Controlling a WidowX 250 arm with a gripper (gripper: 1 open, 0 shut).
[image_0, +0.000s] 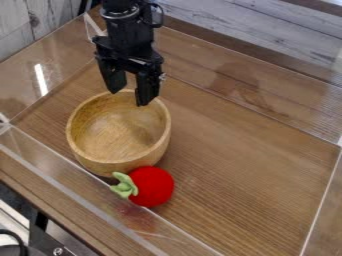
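A round wooden bowl (118, 133) sits empty on the left half of the wooden table. Just in front of it, lower in the view, lies a red tomato-like object (151, 188) with a green stem. My black gripper (128, 84) hangs over the back rim of the bowl, open, with nothing seen between its fingers.
The table (247, 140) is clear across the right half and the back. A pale rail or edge runs along the left and front-left side, with a dark cable at the lower left corner.
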